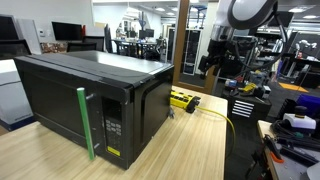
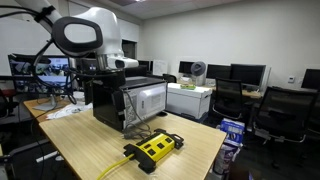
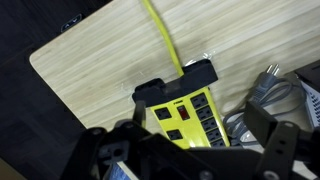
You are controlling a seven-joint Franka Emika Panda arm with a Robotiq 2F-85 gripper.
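Observation:
In the wrist view my gripper stands open, its dark fingers spread apart with nothing held between them. Beneath it on the table lies a yellow and black power strip (image 3: pixel 186 118), some distance below the fingers. A yellow cord (image 3: pixel 161 30) runs from one end of the strip. The same power strip (image 2: pixel 155 149) shows whole in exterior view 2, near the table's edge. A black microwave (image 1: pixel 118 110), with a green strip (image 1: pixel 85 123) at its front corner, takes up much of exterior view 1.
A grey cable with a plug (image 3: pixel 265 84) lies beside the power strip. The wooden table (image 1: pixel 196 150) is bare in front of the microwave. Chairs (image 2: pixel 283 115) and a white cabinet (image 2: pixel 188 102) stand beyond the table.

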